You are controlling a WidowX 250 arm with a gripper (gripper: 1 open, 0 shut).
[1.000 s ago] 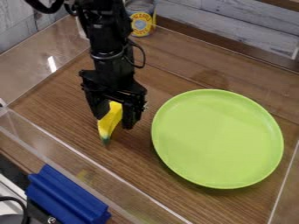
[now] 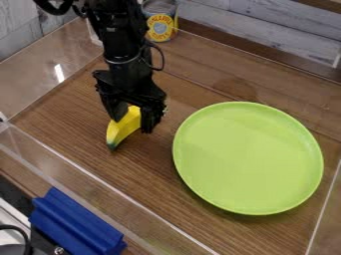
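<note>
My black gripper (image 2: 134,112) reaches down from the top left over a yellow toy (image 2: 123,127) with a green tip, which lies on the wooden table (image 2: 160,209) left of a large green plate (image 2: 248,156). The gripper stands open around or just over the yellow toy; its fingers hide part of the toy, and I cannot tell whether they touch it.
A blue block (image 2: 76,224) sits at the lower left outside the table's near edge. A can with a yellow label (image 2: 162,22) stands at the back. The table's back right is clear.
The gripper has shifted slightly up in the view. The yellow toy's visible part looks a little shifted too; the plate is unmoved.
</note>
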